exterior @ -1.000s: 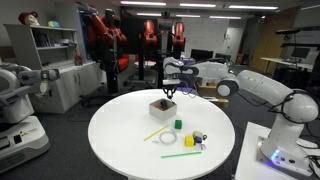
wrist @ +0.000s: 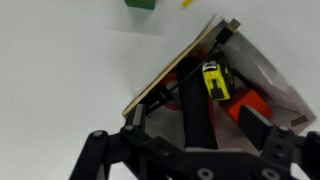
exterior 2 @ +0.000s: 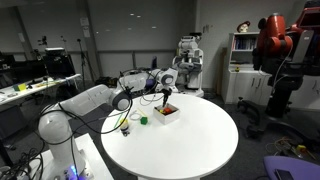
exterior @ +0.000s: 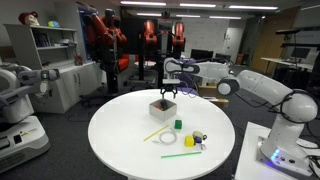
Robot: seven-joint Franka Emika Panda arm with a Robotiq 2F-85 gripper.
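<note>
My gripper is open, its two fingers spread wide apart in the wrist view. It points down over a small open box on the round white table. Inside the box, a long black object lies between the fingers in that view; no grip on it shows. Beside it are a yellow-and-black item and a red-orange block. A thin dark cable or stick runs along the box's inner side. The near part of the box is hidden by the gripper.
A green block sits in front of the box. Closer to the table's front are a yellow block, a mug, a white ring and a green stick. The table's left side is clear.
Over the past second the arm's end has shifted slightly near the box. The box and the other table objects look unmoved.
</note>
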